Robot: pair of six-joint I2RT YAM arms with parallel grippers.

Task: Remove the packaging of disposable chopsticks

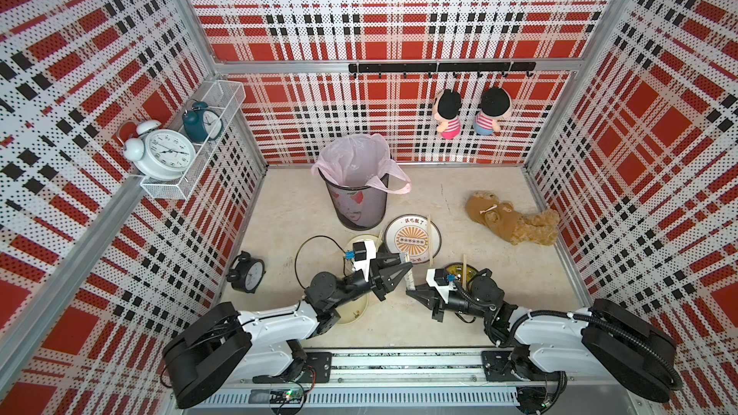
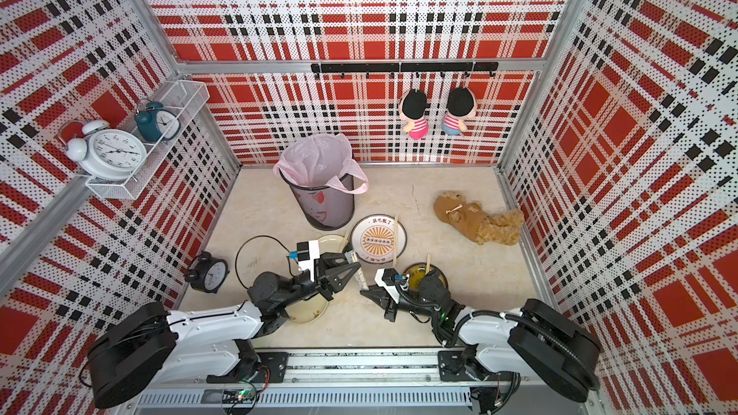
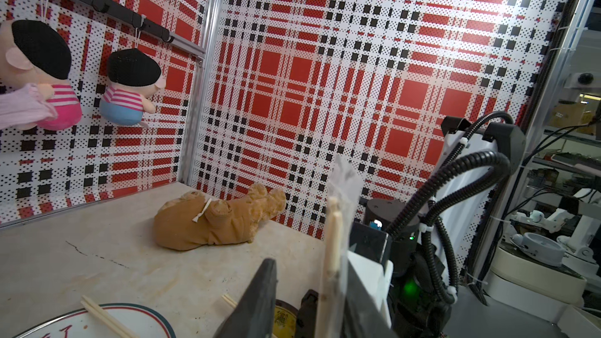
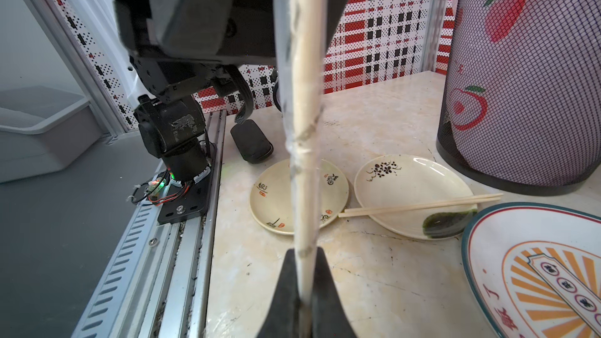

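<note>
A pair of disposable chopsticks in clear packaging [image 4: 305, 119] stands upright in the right wrist view, running down between the fingertips of my right gripper. That gripper is shut on its lower end. In the left wrist view the wrapped chopsticks [image 3: 333, 238] rise close to the right-hand finger of my left gripper, whose fingers are apart. Clear film reaches above the stick tips there. From above, my left gripper [image 1: 406, 267] is at the upper part of the packet. Whether either left finger touches the film, I cannot tell.
A mesh bin [image 1: 357, 200] with a pink liner stands behind. Around the grippers lie a patterned plate [image 1: 413, 238], two cream dishes, one a shallow plate [image 4: 263, 203], and a yellow bowl [image 2: 419, 273], with loose chopsticks on several. A brown plush toy [image 1: 511, 217] lies at right.
</note>
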